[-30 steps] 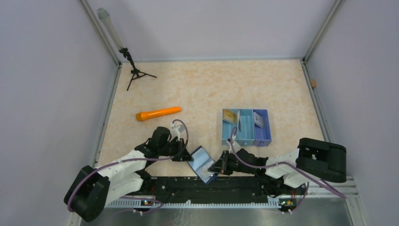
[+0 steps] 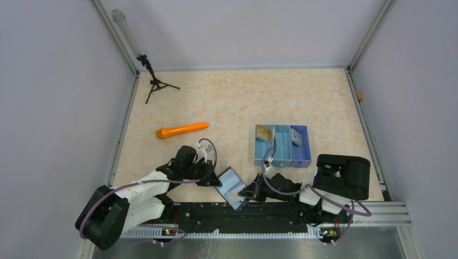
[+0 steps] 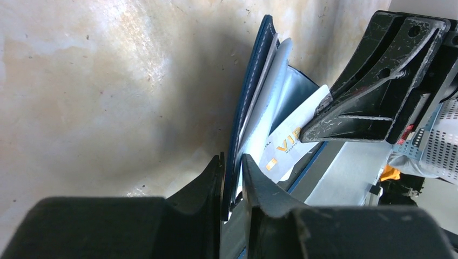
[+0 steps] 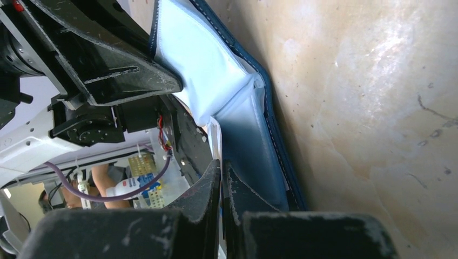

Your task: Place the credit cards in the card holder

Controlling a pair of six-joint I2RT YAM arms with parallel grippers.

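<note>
The card holder [image 2: 229, 185], navy outside with pale blue pockets, lies spread at the table's front edge between the two grippers. In the left wrist view, the edge of the holder [image 3: 251, 91] stands between my left gripper's [image 3: 233, 159] fingers, which are slightly apart; whether they pinch it cannot be told. A white card [image 3: 289, 135] marked VIP lies against the pale blue pocket, partly hidden by the holder's folds. My right gripper is shut on this card [image 4: 214, 132], seen edge-on beside the pocket in the right wrist view.
A blue three-part tray [image 2: 282, 163] stands to the right, with cards in some compartments. An orange microphone-shaped object [image 2: 182, 130] lies behind the left arm. At the back left is a small black tripod [image 2: 155, 82]. The table's rear half is mostly clear.
The right arm's rear part has swung left and slightly up, while its gripper stays at the holder. The left arm has shifted only slightly. The holder looks unmoved.
</note>
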